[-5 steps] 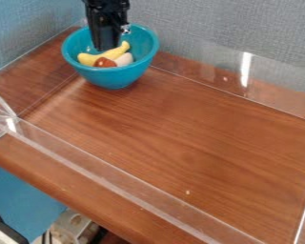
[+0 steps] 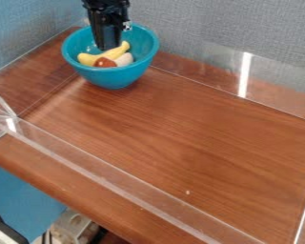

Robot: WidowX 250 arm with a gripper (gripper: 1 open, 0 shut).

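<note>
A teal bowl [image 2: 123, 74] stands on the wooden table at the upper left. In it lie a yellow banana-like piece [image 2: 114, 51], a reddish-brown round item [image 2: 104, 63] and a pale pinkish item [image 2: 123, 60]. My black gripper [image 2: 107, 44] reaches down into the back of the bowl from the top edge, just behind the banana; it is shut, with nothing seen between its fingers, though its tips are small and dark.
The wooden tabletop [image 2: 193, 162] is clear to the right and in front. Transparent low walls edge it, with grey textured panels behind. Some items sit below the front left edge.
</note>
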